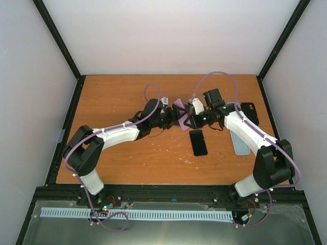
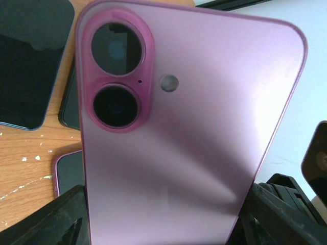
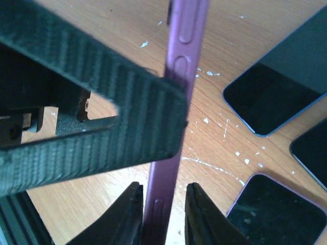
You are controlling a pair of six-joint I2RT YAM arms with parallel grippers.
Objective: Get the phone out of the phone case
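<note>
Raised above the table, the pink phone (image 2: pixel 194 112) shows its back and two round lenses in the left wrist view. My left gripper is shut on it, a finger against each long side. In the right wrist view the phone (image 3: pixel 180 76) stands edge-on, with side buttons, and a left finger (image 3: pixel 138 122) presses on it. My right gripper is open around the phone's edge, one finger on each side, with a gap on the right. Case and phone cannot be told apart here.
A black phone (image 1: pixel 198 143) lies on the wood just in front of the grippers. Farther right are a pale blue item (image 1: pixel 240 144) and a black one with camera holes (image 1: pixel 249 113). The table's left half is clear.
</note>
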